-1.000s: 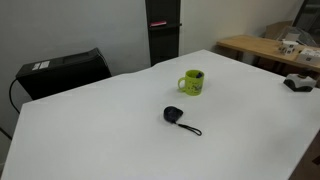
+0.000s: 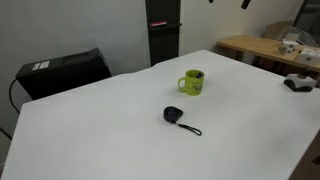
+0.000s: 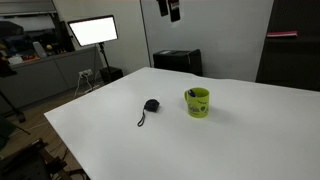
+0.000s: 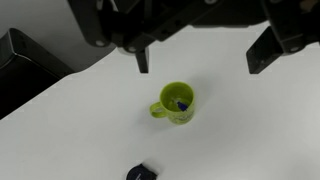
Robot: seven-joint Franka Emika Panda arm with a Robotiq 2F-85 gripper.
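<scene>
A green mug stands upright on the white table, its handle to the left in exterior view 1. Something small and dark blue sits inside it. Nearer the front lies a black rounded object with a wrist strap, perhaps a tape measure; only part of it enters the wrist view. High above the table hangs my gripper, open and empty. In the wrist view the mug appears below and between the wide-apart fingers.
A black case-like box is beyond the table's back-left edge in exterior view 1. At the far right are a wooden bench and a white-and-black device. Most of the tabletop is bare.
My gripper's fingertips have come into view at the top of exterior view 1; a second ago none showed. The mug and the black object have stayed put.
</scene>
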